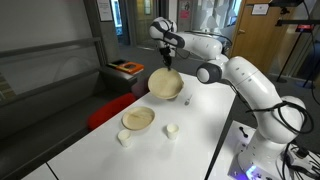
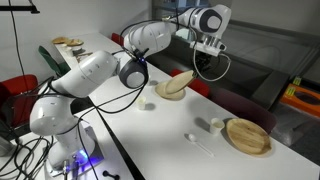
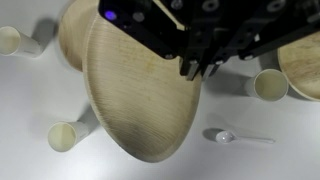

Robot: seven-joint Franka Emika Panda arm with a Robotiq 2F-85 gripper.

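Observation:
A round light-wood plate [image 3: 145, 95] is gripped at its rim by my gripper, which is shut on it. In exterior view 1 this plate [image 1: 165, 84] hangs tilted above the table, below the gripper [image 1: 167, 60]. A second wooden plate [image 1: 138, 119] lies flat on the table; in the wrist view its edge [image 3: 72, 38] shows partly behind the held plate. A third plate [image 2: 248, 136] rests at the other end, at the right in exterior view 2. In exterior view 1 the held plate covers much of that area.
Several pale cups stand on the white table: one cup [image 3: 268, 85] beside the third plate, another cup [image 3: 62, 137] and a further cup [image 3: 9, 41] near the second plate. A clear spoon [image 2: 200, 145] lies on open tabletop. A dark sofa [image 1: 60, 85] and red cushion [image 1: 110, 110] border the table.

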